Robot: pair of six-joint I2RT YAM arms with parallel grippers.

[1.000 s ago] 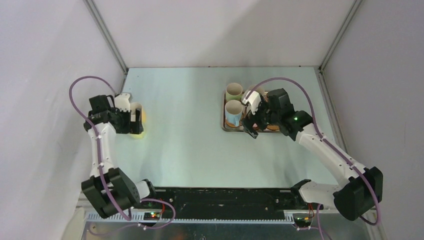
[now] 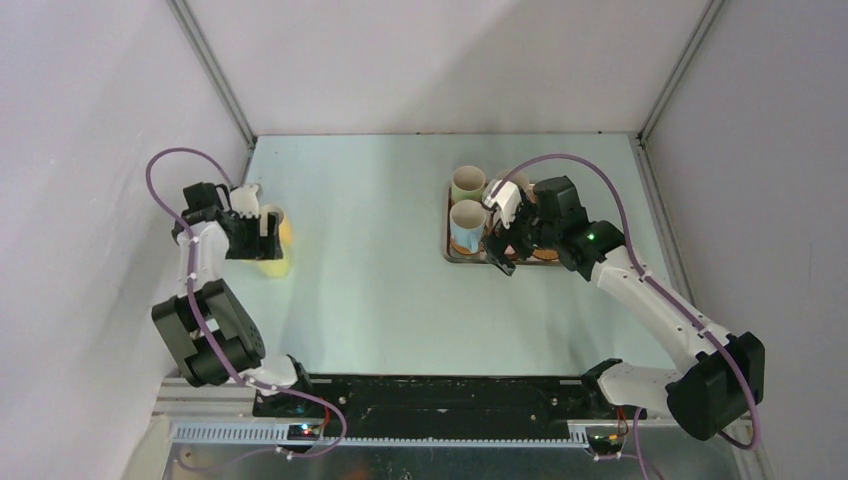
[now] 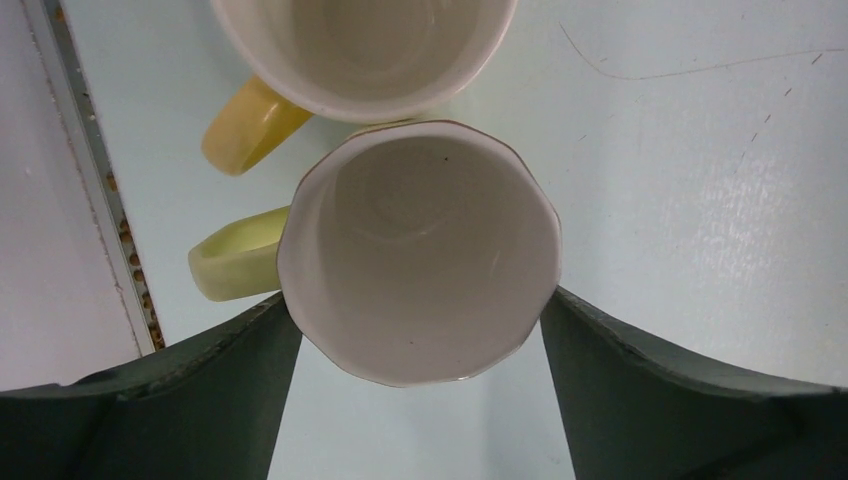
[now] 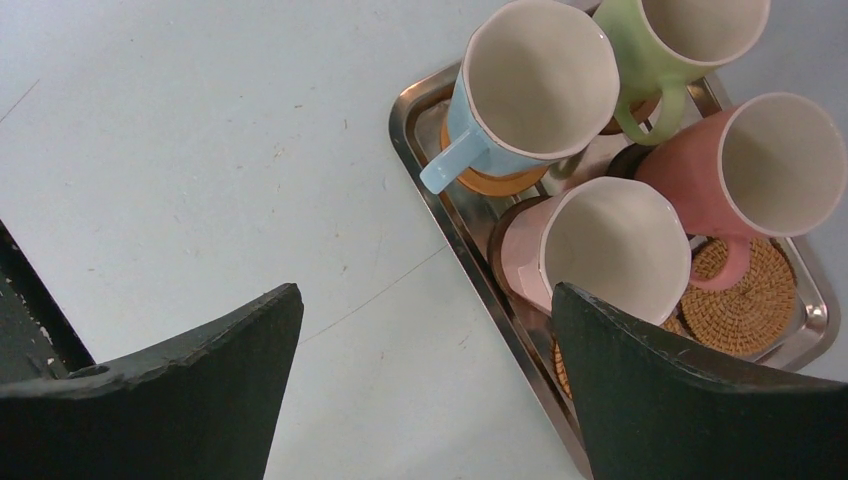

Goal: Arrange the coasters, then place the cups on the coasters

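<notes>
A pale yellow cup point(image 3: 415, 260) stands upright at the table's left side, its handle toward the left wall. My left gripper is open, one finger on either side of this cup; whether the pads touch it cannot be told. From above, that gripper point(image 2: 268, 240) partly covers the cup point(image 2: 275, 268). On a metal tray point(image 4: 440, 205), a light blue cup point(image 4: 535, 85) rests on a brown coaster point(image 4: 500, 183). A bare woven coaster point(image 4: 740, 300) lies there too. My right gripper is open and empty, one finger overlapping a light pink cup point(image 4: 610, 245).
An orange-yellow cup point(image 3: 365, 45) stands right against the pale yellow one, farther back. Also on the tray are a green cup point(image 4: 680, 45) and a red-pink cup point(image 4: 750, 165). Between the left cups and the tray the table point(image 2: 365, 250) is clear.
The left arm's elbow has shifted toward the back and the left gripper has moved slightly the same way, still at the yellow cups. The right arm and the tray look unchanged.
</notes>
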